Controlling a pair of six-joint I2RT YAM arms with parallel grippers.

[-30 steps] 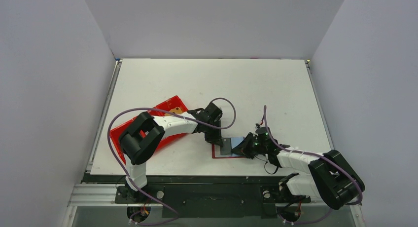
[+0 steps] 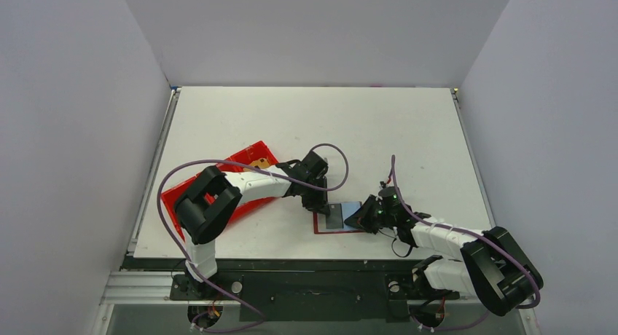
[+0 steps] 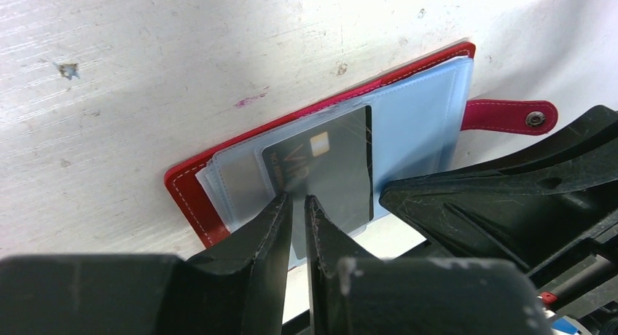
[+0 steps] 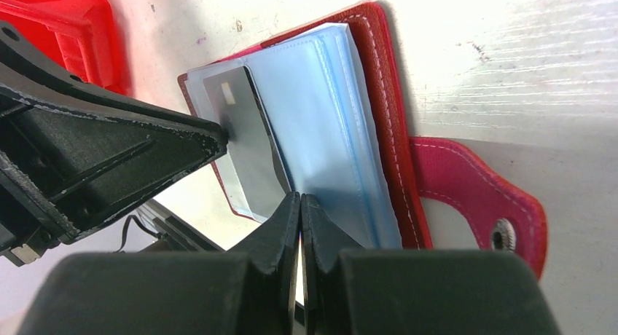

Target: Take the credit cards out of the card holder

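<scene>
An opened red card holder [image 3: 197,204] lies on the table, with pale blue and clear sleeves [image 3: 419,116] and a dark grey credit card [image 3: 328,175] in one of them. My left gripper is shut, its tips down at the card's left part, nothing visible between them. My right gripper is also shut, tips at the blue sleeve beside the card. The snap strap [image 4: 474,189] sticks out from the holder. Both grippers hide parts of the holder.
A red bin [image 2: 246,213] with tan items stands at the left under my left arm. The back and right of the white table [image 2: 379,124] are clear.
My right arm has shifted very slightly. The left arm and the holder look unchanged.
</scene>
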